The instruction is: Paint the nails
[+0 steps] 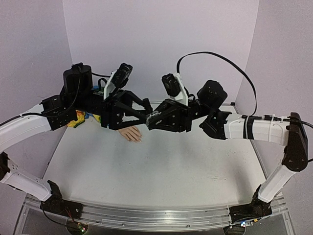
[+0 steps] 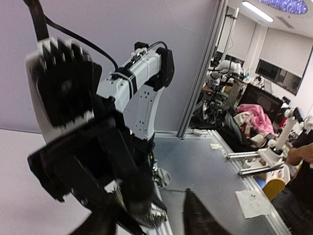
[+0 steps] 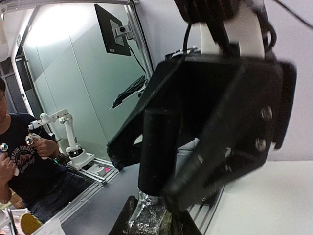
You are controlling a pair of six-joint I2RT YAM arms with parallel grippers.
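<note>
A small glittery polish bottle (image 3: pixel 145 215) with a tall black cap (image 3: pixel 157 152) stands between the two grippers in mid-air. My right gripper (image 1: pixel 153 121) is shut on its glass body, seen at the bottom of the right wrist view. From the other side my left gripper (image 1: pixel 145 112) reaches over the cap, its fingers apart; in the left wrist view its blurred fingers (image 2: pixel 199 215) stand to either side of the cap (image 2: pixel 137 190). Whether either finger touches the cap is unclear. Below and behind the left gripper, a model hand (image 1: pixel 130 133) lies on the table, its upper part covered.
Blue, green and yellow cloth (image 1: pixel 78 119) lies at the back left, mostly behind the left arm. The white tabletop (image 1: pixel 156 171) is bare in front and to the right. A person (image 3: pixel 34 152) sits beyond the table.
</note>
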